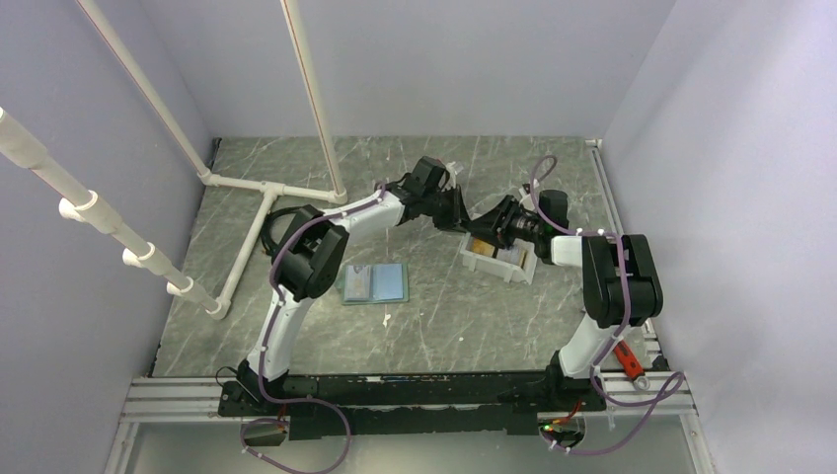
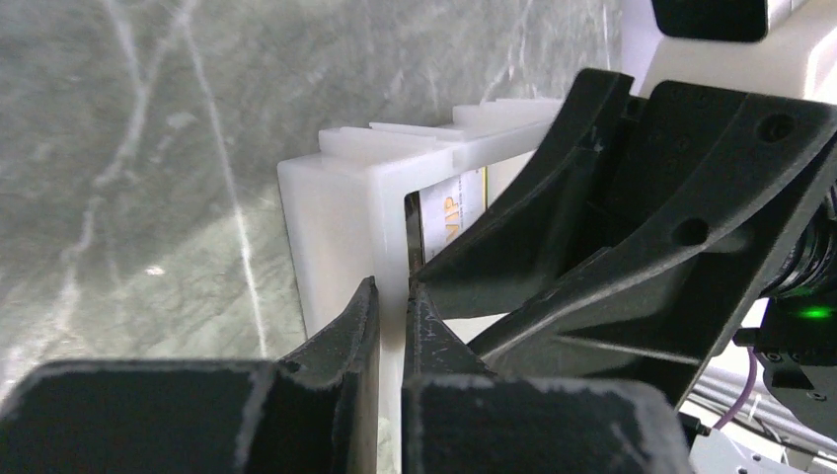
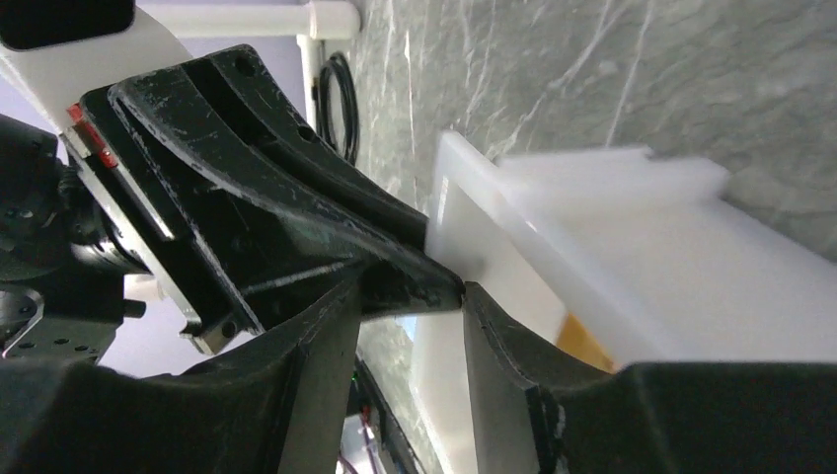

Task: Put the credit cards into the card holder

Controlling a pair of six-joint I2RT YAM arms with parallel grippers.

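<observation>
A white tray (image 1: 496, 268) stands right of the table's centre, with an orange card (image 1: 482, 246) in its left end and a white card (image 2: 455, 210) lettered "VIP" inside. My left gripper is shut on the tray's left wall. Over that same end reaches my right gripper. Its fingertips stand apart in the right wrist view, and the left gripper's dark finger (image 3: 415, 281) shows in the gap. No card shows clearly between them, so whether they grip anything is unclear. The card holder (image 1: 375, 302) lies open at the front left.
Left of the arms stands a white pipe frame (image 1: 242, 255), a black cable (image 1: 268, 235) beside it. A red tool (image 1: 629, 359) lies at the front right edge. The table between the holder and the tray is clear.
</observation>
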